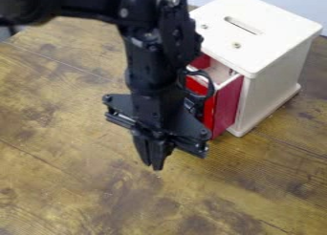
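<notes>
My black gripper [155,153] hangs over the wooden table, pointing down, its fingertips shut with nothing visible between them. Behind it to the right stands a white wooden box [265,86] with a slot in its top. A red drawer [224,105] on the box's left side is pulled out partway, largely hidden behind my arm and cable.
The wooden table [64,172] is clear to the left and in front of my gripper. A pale wall edge runs along the back right.
</notes>
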